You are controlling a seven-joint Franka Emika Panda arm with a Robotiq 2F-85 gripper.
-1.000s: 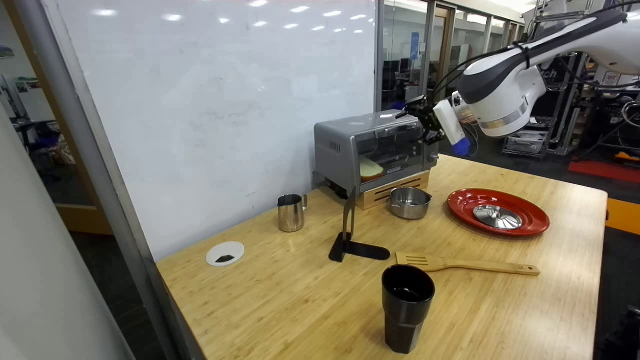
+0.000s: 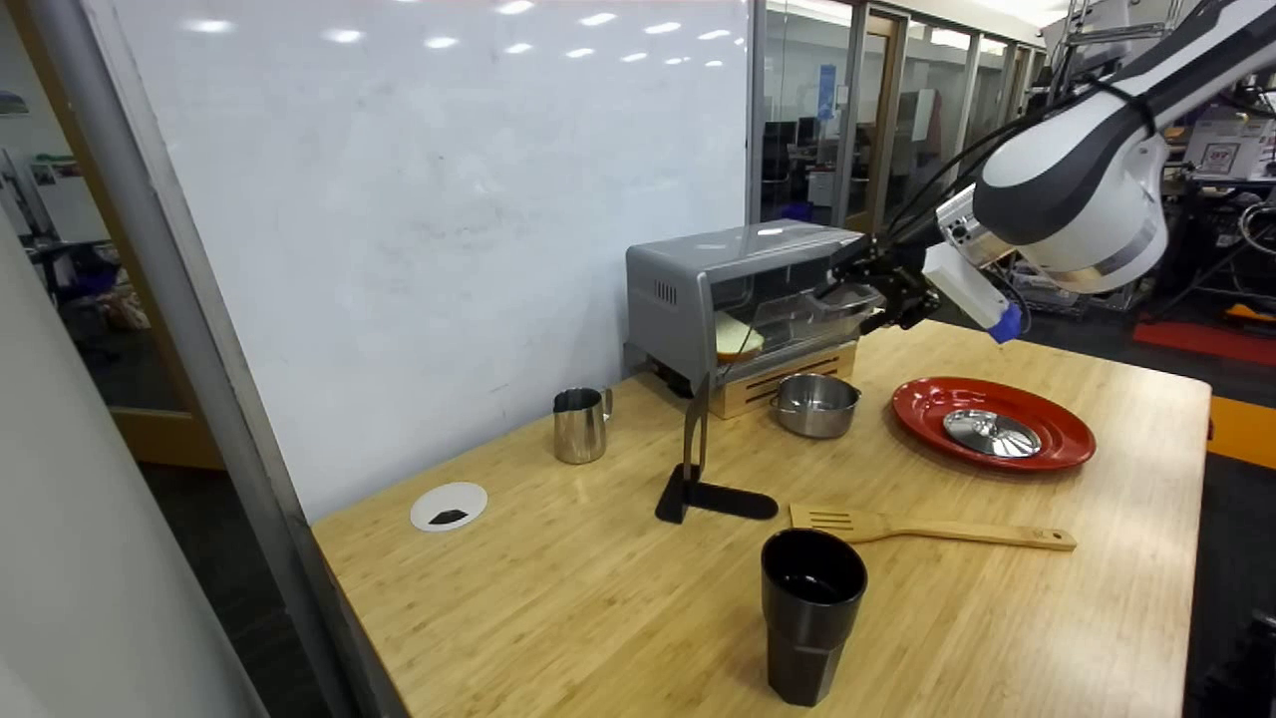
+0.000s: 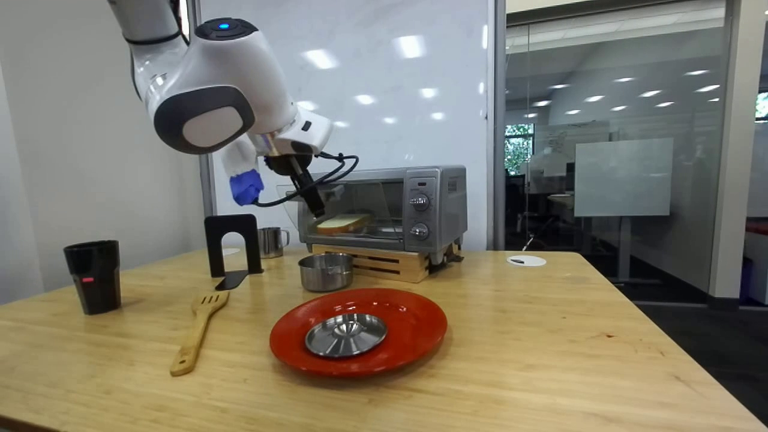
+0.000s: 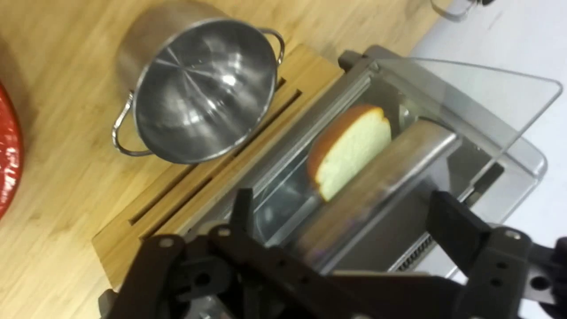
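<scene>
The grey toaster oven (image 2: 673,309) stands against the whiteboard, its glass door (image 2: 796,321) tilted partly outward. Inside lies a bread slice (image 4: 355,151) with a brown crust, seen also through the glass in exterior view 2 as a bread slice (image 3: 344,223). My gripper is open at the oven's front. In the wrist view the silver door handle (image 4: 390,173) runs through the space between its spread fingers; whether they touch it, I cannot tell. Exterior view 2 hides part of the gripper behind the wrist.
Below the oven front sits a steel pot (image 2: 816,407). A red plate (image 2: 921,421) carries a metal lid (image 2: 993,433). Nearer are a wooden spatula (image 2: 945,529), black stand (image 2: 730,501), black cup (image 2: 810,622) and steel pitcher (image 2: 580,429). Table right of the plate is clear in exterior view 2.
The oven door, shut one second ago, now leans outward. My gripper has moved down and away from the oven's front, and the arm's wrist has shifted right in exterior view 1.
</scene>
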